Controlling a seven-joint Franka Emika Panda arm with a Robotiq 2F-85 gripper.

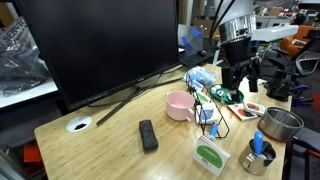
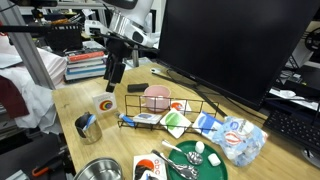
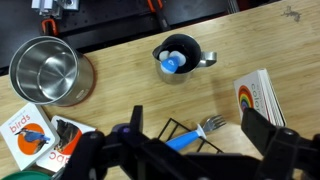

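Note:
My gripper hangs open above the table, its two dark fingers (image 3: 128, 150) wide apart with nothing between them. Below it in the wrist view, a fork with a blue handle (image 3: 184, 140) lies across the black wire rack (image 3: 172, 127). A metal mug (image 3: 206, 60) holding a blue object (image 3: 172, 62) stands beyond the fork. The white box with a rainbow (image 3: 252, 95) is to the right, partly hidden by a finger. In exterior view 1 the gripper (image 1: 239, 86) is higher than the mug (image 1: 256, 157) and box (image 1: 211, 155).
A steel pot (image 3: 66, 72) stands near the mug. Around the rack are a pink bowl (image 1: 179, 105), a green plate (image 2: 205, 160), bird cards (image 3: 30, 135) and a plastic bag (image 2: 240, 140). A black remote (image 1: 148, 135) lies on otherwise open tabletop, before the monitor (image 1: 110, 45).

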